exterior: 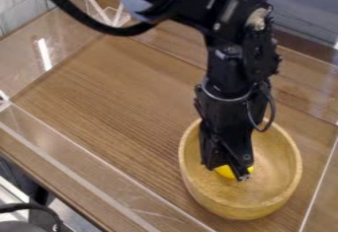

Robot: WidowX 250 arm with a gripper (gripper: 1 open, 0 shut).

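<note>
My black gripper [227,163] reaches down from above into a round, tan bowl [246,200] at the lower right of the table. Low inside the bowl, just under the fingertips, lies a small yellow object [235,172], mostly hidden by the gripper. The fingers look close together; whether anything is between them is hard to see.
The wooden table [106,108] is mostly clear to the left and behind the bowl. A clear rack-like item stands at the back left, partly behind the arm's cable. Walls or ledges edge the table at the back and left.
</note>
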